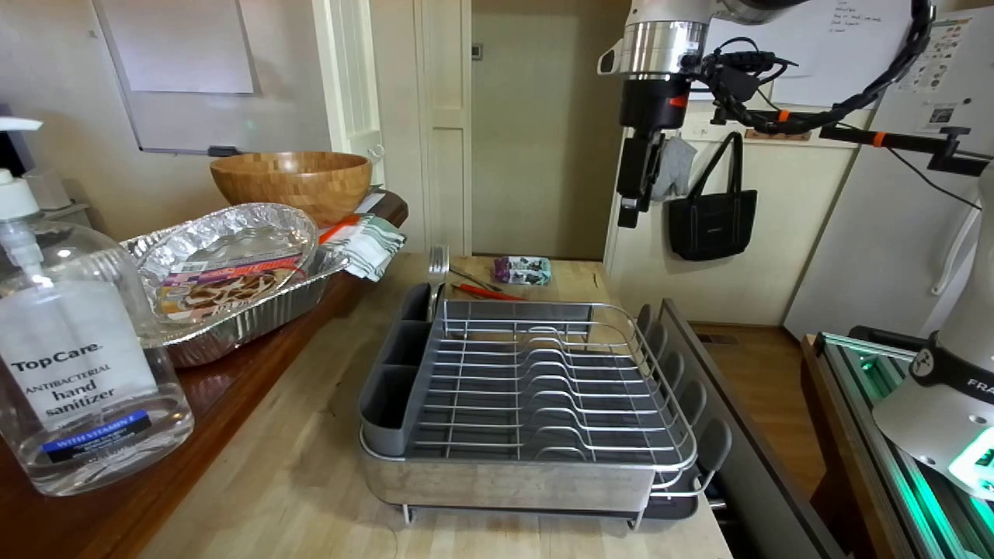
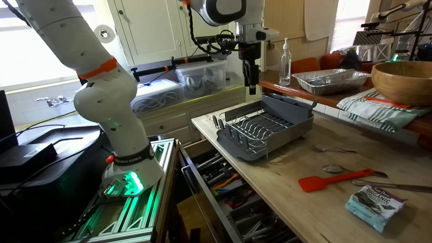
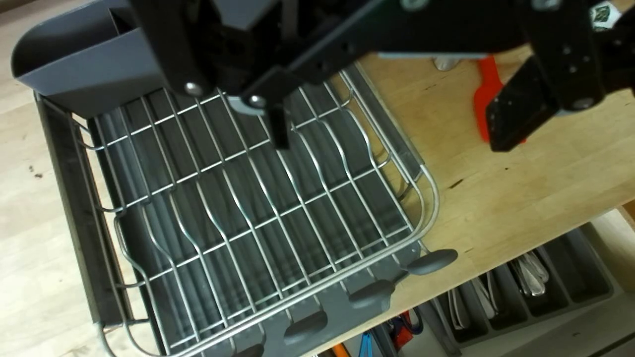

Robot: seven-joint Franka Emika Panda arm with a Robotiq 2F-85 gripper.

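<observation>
My gripper (image 1: pixel 629 216) is raised well above the counter, fingers pointing down. In the wrist view its two dark fingers (image 3: pixel 524 107) stand wide apart with nothing held between them. Below lies the dish rack (image 3: pixel 262 226), its wire grid empty and its grey cutlery holder (image 1: pixel 402 359) along one side. A red spatula (image 2: pixel 320 183) rests flat on the counter, with a spoon (image 2: pixel 335 168), a fork (image 2: pixel 332 150) and a blue-and-white snack packet (image 2: pixel 374 207) around it.
An open drawer (image 2: pixel 239 198) with cutlery and tools runs along the counter's edge. On the raised ledge are a wooden bowl (image 1: pixel 293 182), foil trays (image 1: pixel 242 307), a striped towel (image 1: pixel 368 247) and a sanitizer bottle (image 1: pixel 79 373). Bare counter (image 2: pixel 283 206) lies beside the spatula.
</observation>
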